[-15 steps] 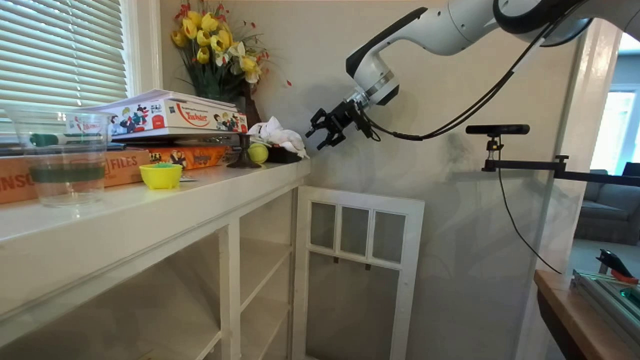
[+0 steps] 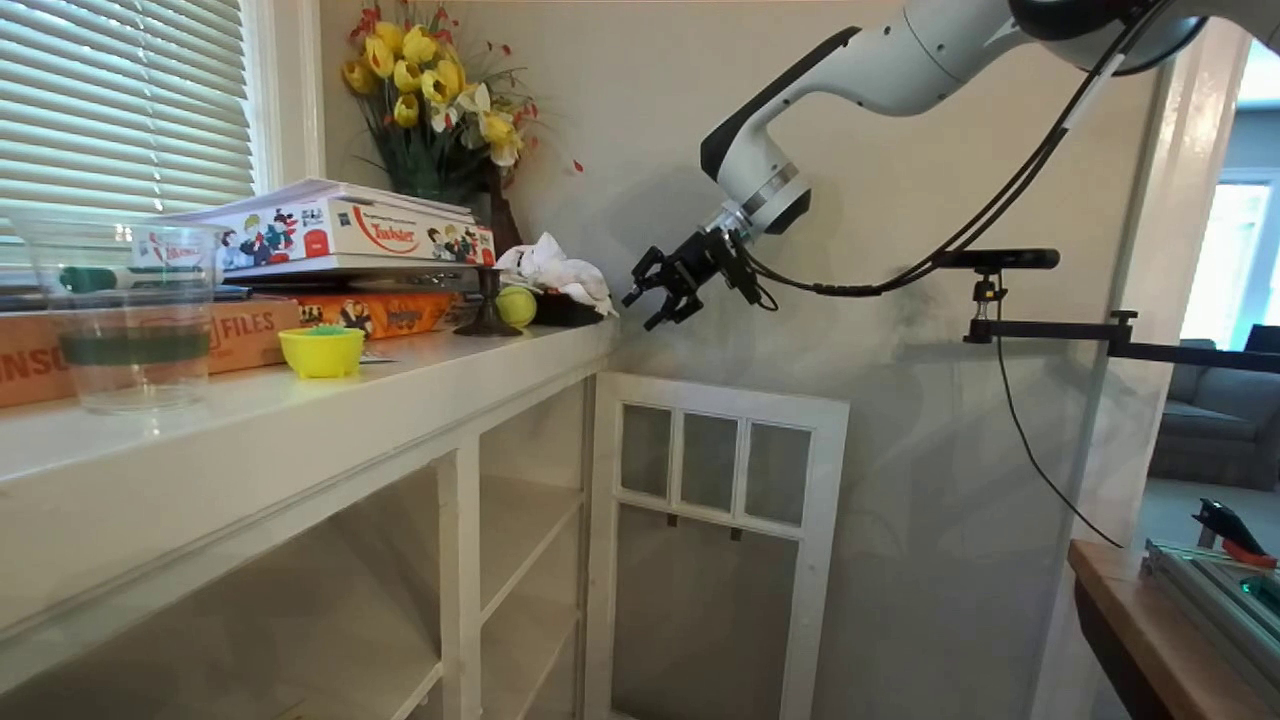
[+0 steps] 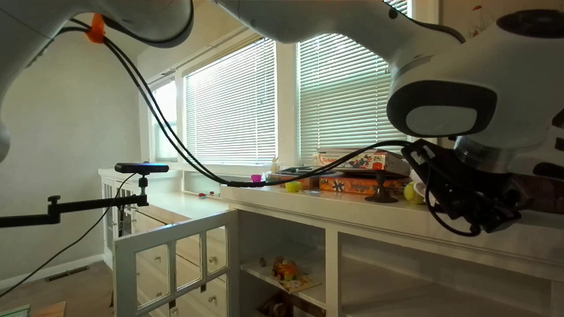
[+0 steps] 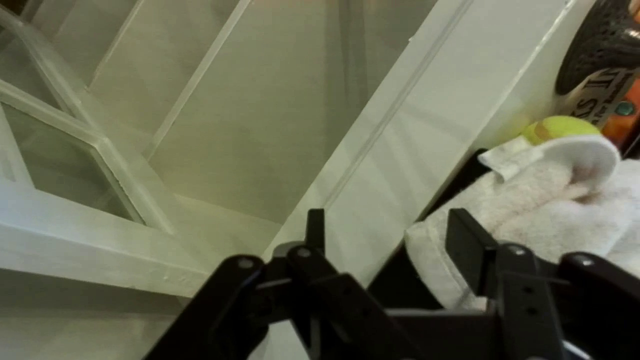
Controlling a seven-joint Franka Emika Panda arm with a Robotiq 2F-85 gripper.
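Observation:
My gripper (image 2: 657, 307) hangs in the air just past the end of the white counter (image 2: 480, 364), in front of the wall. In the wrist view its two fingertips stand well apart, part open, and nothing is held between them. Beyond the right finger (image 4: 469, 249) a white cloth (image 4: 540, 204) lies bunched on something black, apart from the gripper as exterior view 1 shows. A yellow-green ball (image 2: 516, 306) sits beside the cloth, partly hidden in the wrist view. In exterior view 2 the fingertips are hard to make out.
Below, a white paned cabinet door (image 2: 828, 540) stands open beside empty-looking shelves. Along the counter are a dark stand (image 2: 486, 314), game boxes (image 2: 360, 234), a yellow cup (image 2: 321, 353) and a clear cup (image 2: 126, 324). A camera on a bracket (image 2: 1020, 258) juts out at right.
My gripper has moved slightly right and down in exterior view 1, away from the counter's end. The cloth, ball and boxes have stayed put.

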